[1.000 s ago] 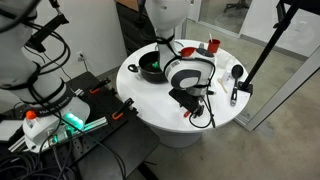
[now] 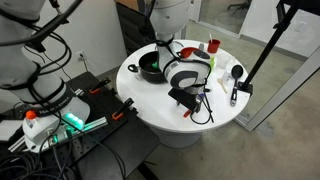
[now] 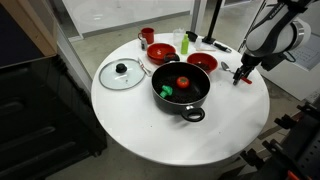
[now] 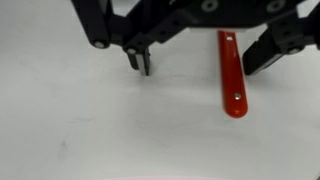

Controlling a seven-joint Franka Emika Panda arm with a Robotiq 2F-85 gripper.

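Observation:
A red handle with small metal rivets (image 4: 233,85) lies on the white table, and the rest of that utensil is out of sight in the wrist view. My gripper stands open around the handle, which sits much nearer the right-hand finger (image 4: 262,54) than the left one. A wide gap separates the handle from the left finger. In exterior view 2 the gripper (image 3: 241,75) is low at the table's right side, beside the red handle (image 3: 247,80). From exterior view 1, a bit of red handle (image 2: 187,113) shows just below the arm.
A black pot (image 3: 181,101) holds a red and a green item. Around it are a glass lid (image 3: 122,75), a red bowl (image 3: 202,62), a red mug (image 3: 147,36) and a green bottle (image 3: 185,44). A black ladle (image 2: 237,72) lies near the edge. The table's front is clear.
The arm and gripper have shifted slightly over the handle, with the hanging cable moving a little up and left. The red handle appears to stay in place.

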